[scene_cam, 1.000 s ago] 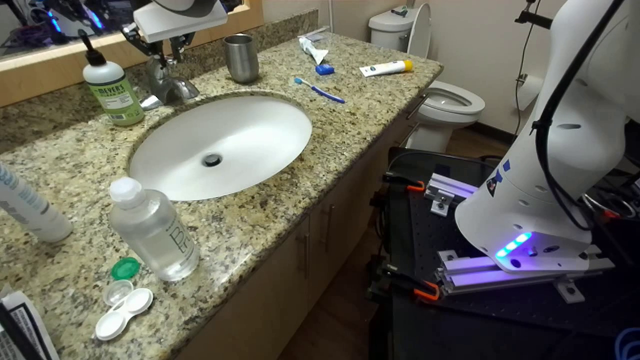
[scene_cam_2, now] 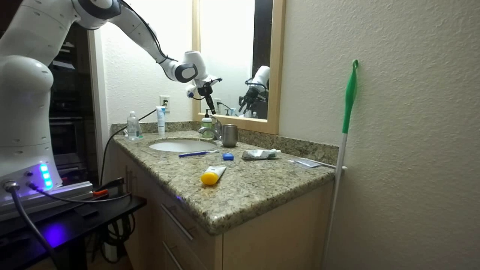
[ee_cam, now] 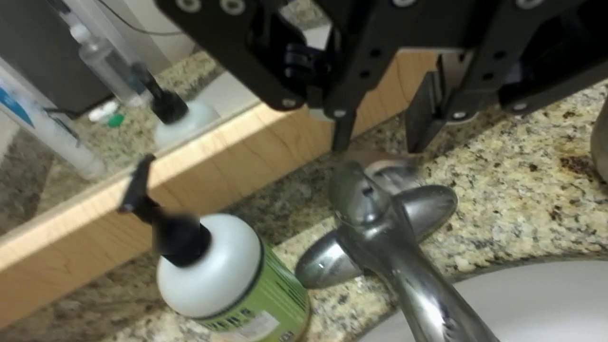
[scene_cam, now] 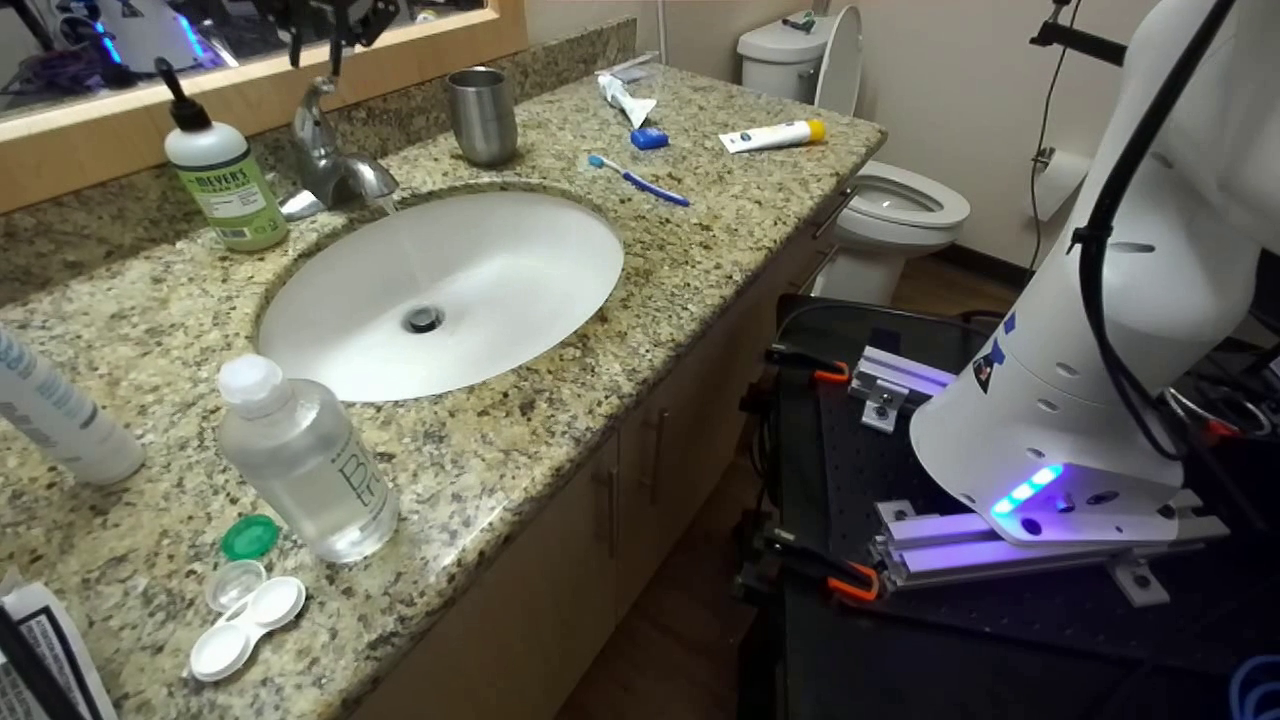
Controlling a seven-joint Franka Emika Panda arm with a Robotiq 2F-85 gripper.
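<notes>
Over the chrome faucet point(ee_cam: 393, 239) my gripper points down, its fingers point(ee_cam: 419, 125) partway apart. In the wrist view the wooden mirror frame and granite show through the gap; I see nothing clearly gripped there. The faucet's lever top point(ee_cam: 362, 196) lies just below the fingertips, and whether they touch it cannot be told. In exterior view 1, the gripper point(scene_cam: 317, 70) hangs at the top edge above the faucet point(scene_cam: 342, 174). A thin stream of water point(scene_cam: 405, 246) runs from the spout into the white sink point(scene_cam: 516, 324).
Left of the faucet stands a pump soap bottle point(scene_cam: 228, 180), close to the gripper's side. A steel cup point(scene_cam: 483, 120) is on its right. The wooden mirror frame point(ee_cam: 239, 154) runs close behind. A toothbrush point(scene_cam: 642, 180) and toothpaste tube point(scene_cam: 774, 136) lie farther along the counter.
The gripper has risen from around the faucet's lever to above it. Water now runs from the spout, where no stream showed before.
</notes>
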